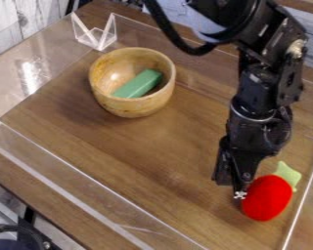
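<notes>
My black gripper (238, 186) is low at the right of the table, its tip just left of a red rounded object (268, 198). It looks shut, with nothing visible between its fingers. The red object's own pale green top is at its back right, partly hidden.
A wooden bowl (117, 68) holding a green block (140, 84) stands at the upper left. A clear wire-like holder (97, 29) is at the back left. The middle and front left of the wooden table (107, 166) are clear.
</notes>
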